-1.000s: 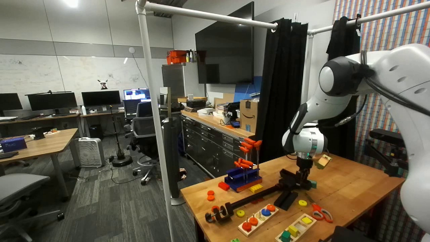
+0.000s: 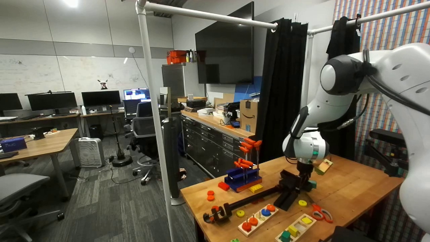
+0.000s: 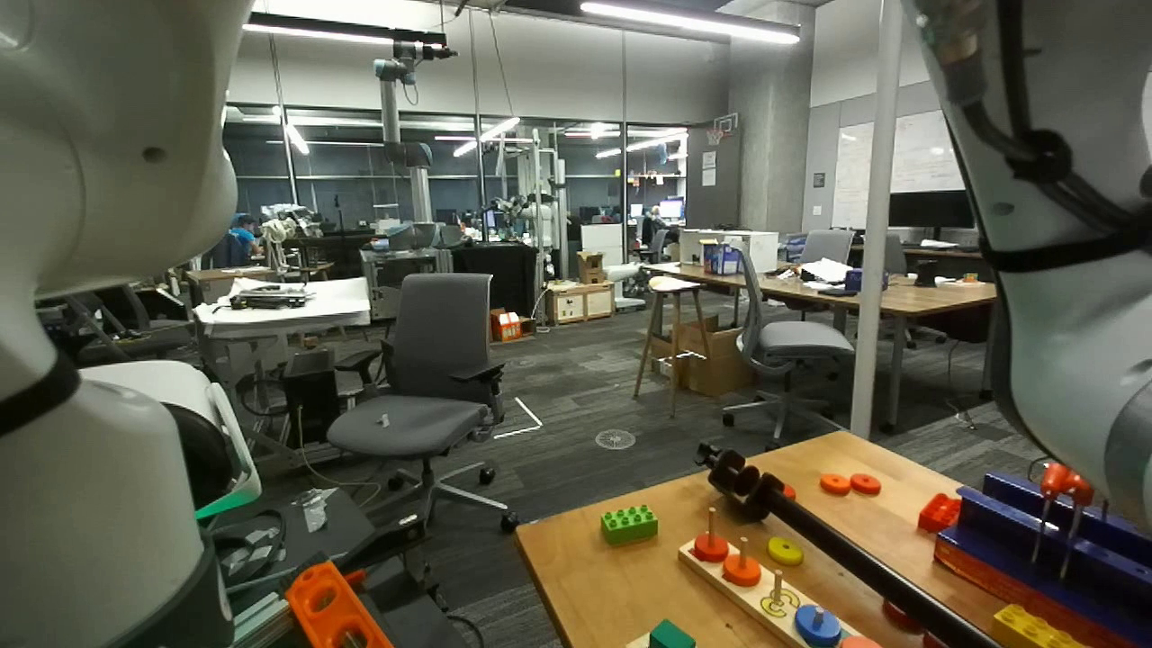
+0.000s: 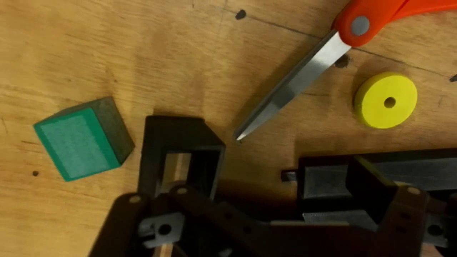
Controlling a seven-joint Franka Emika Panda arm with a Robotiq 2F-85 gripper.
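Observation:
My gripper is low over the table in the wrist view, its two fingers set wide apart, so it looks open. A black bar clamp (image 2: 254, 197) lies across the table, and in exterior view 1 my gripper (image 2: 305, 175) is at its right end. Black clamp parts, among them a hollow block (image 4: 214, 150) by the left finger and a flat piece (image 4: 330, 180) by the right, show around the fingers. Contact is hard to judge in the dark overlap. The clamp's far end (image 3: 745, 481) appears in exterior view 2.
Close by lie a green block (image 4: 79, 143), red-handled scissors (image 4: 300, 72) and a yellow ring (image 4: 387, 102). A peg board (image 2: 258, 220), a shape tray (image 2: 298, 228) and a blue screwdriver rack (image 2: 244, 178) surround the clamp. Bare tabletop (image 2: 354, 181) extends to the right.
My gripper and wrist have shifted and tilted slightly. The clamp has moved a little too, its far end edging left and the black pieces near the gripper showing larger.

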